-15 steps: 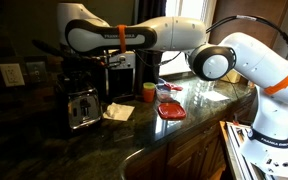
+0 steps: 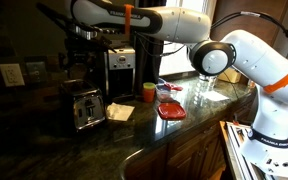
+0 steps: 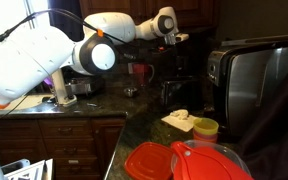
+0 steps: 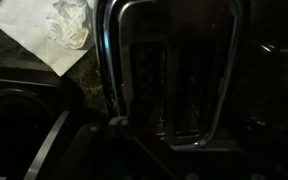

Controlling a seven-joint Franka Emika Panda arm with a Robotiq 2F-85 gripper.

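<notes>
A dark, shiny toaster point(image 2: 88, 111) stands on the counter near the back wall. The wrist view looks down on its top point(image 4: 174, 75), where two long dark slots show and no bread can be made out. Above the toaster is my gripper point(image 2: 66, 62), dark against the dark wall. Its black parts along the bottom of the wrist view blur into the shadow, so how far apart the fingers stand is hard to see. Beside the toaster lies a white paper towel point(image 4: 34, 35) with a crumpled whitish thing point(image 4: 69, 22) on it.
A large silver appliance point(image 2: 120, 72) stands behind the towel. Stacked cups point(image 2: 149, 92) and a red lid or plate point(image 2: 171, 111) are farther right, with a clear container point(image 3: 224, 151) near them. The front left counter point(image 2: 64, 155) is bare.
The arm's far end has shifted slightly to the right and up, with my gripper staying above the toaster. The counter items have not moved, except for the toaster, which has shifted slightly to the right.
</notes>
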